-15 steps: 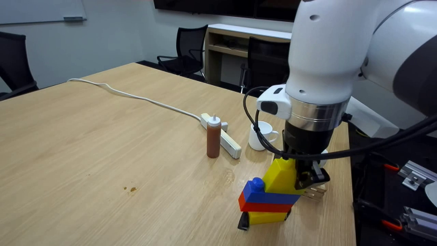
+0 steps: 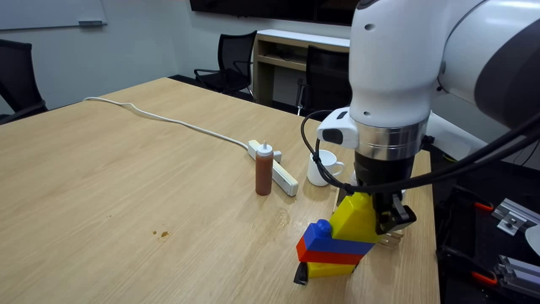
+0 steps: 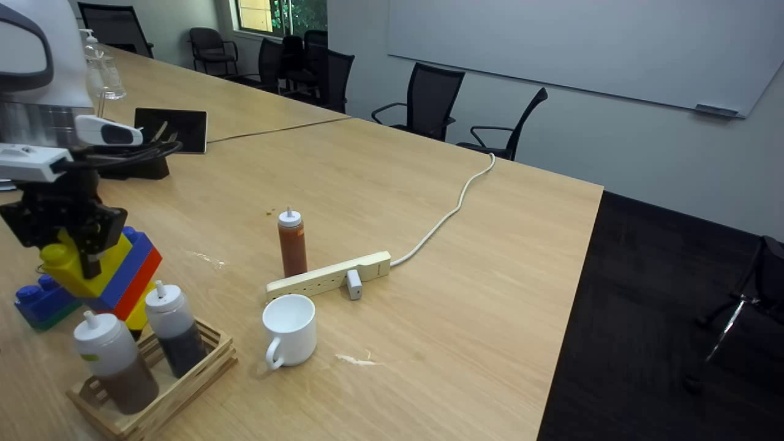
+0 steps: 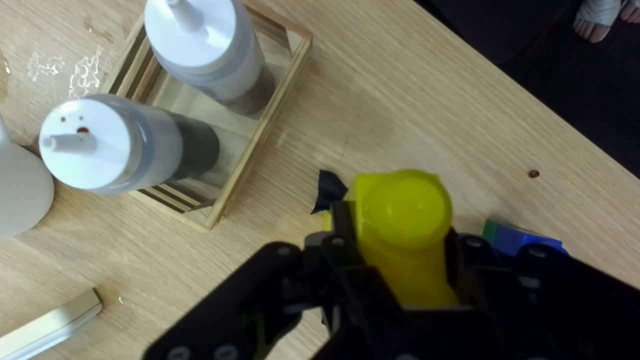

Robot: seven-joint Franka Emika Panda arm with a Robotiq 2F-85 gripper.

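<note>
My gripper [image 3: 89, 253] is shut on the yellow top brick [image 2: 354, 218] of a toy-brick stack. Under it, the stack has a blue brick [image 2: 334, 242], a red brick [image 2: 331, 256] and a yellow base [image 2: 330, 270] with black parts at its ends. In exterior view 2 the stack leans at a clear slant. From above, the yellow brick [image 4: 406, 210] shows one round stud between the fingers, and most of the lower bricks are hidden. A separate blue brick [image 3: 44, 300] on a green one [image 3: 55, 317] lies beside the stack.
Close by, a wooden crate [image 3: 187, 389] holds two sauce bottles [image 3: 117, 367]. A white mug [image 3: 290, 331], a power strip [image 3: 331, 275] and a red-brown bottle [image 3: 292, 246] stand farther off. The table's left half in exterior view 1 is bare except for a white cable and a few brown spots.
The gripper and yellow top brick have shifted slightly right in exterior view 1. The blue and red bricks have tipped a little with them. The base looks nearly unmoved.
</note>
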